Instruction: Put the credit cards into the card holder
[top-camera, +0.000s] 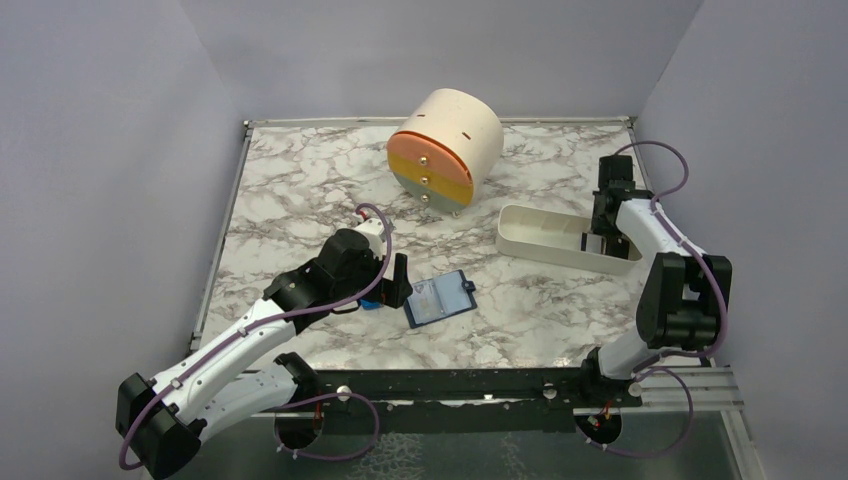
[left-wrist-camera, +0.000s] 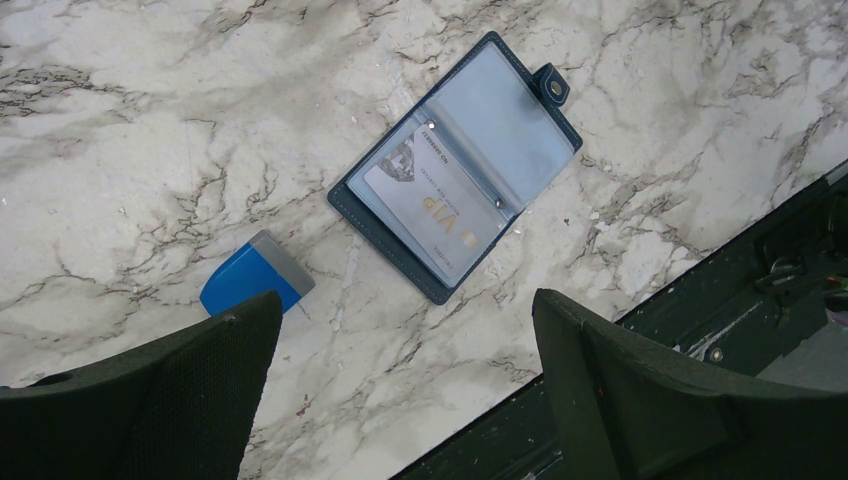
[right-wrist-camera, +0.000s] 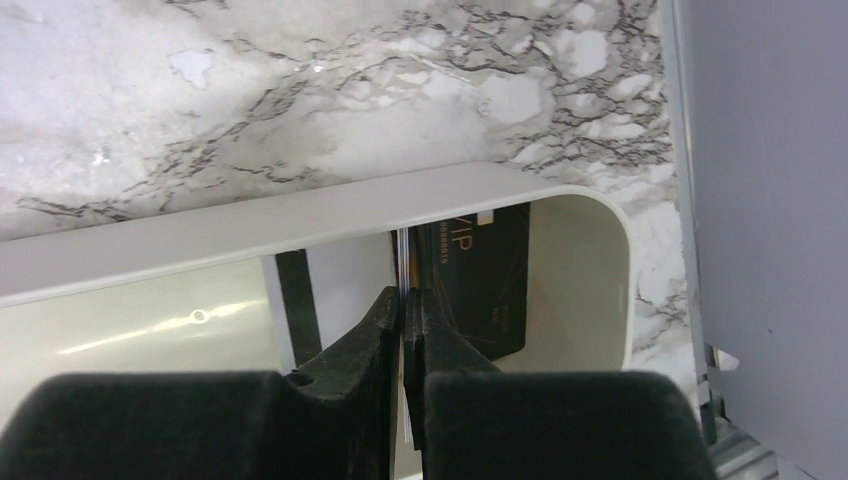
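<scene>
The open navy card holder (left-wrist-camera: 490, 130) lies on the marble table, a pale VIP card (left-wrist-camera: 425, 205) in one pocket. My left gripper stands open above it, nothing between its fingers. At the right, in the cream tray (right-wrist-camera: 150, 215), lie a white card (right-wrist-camera: 345, 290) with a black stripe and a black VIP card (right-wrist-camera: 480, 280). My right gripper is down in the tray, fingertips nearly together around a thin card edge standing upright between those two cards; whether it grips firmly is unclear.
A blue object (left-wrist-camera: 245, 280) lies left of the holder. A cream cylinder (top-camera: 460, 125) with a coloured striped front stands at the back middle. The table between holder and tray is clear. A grey wall (right-wrist-camera: 770, 180) borders the tray's right side.
</scene>
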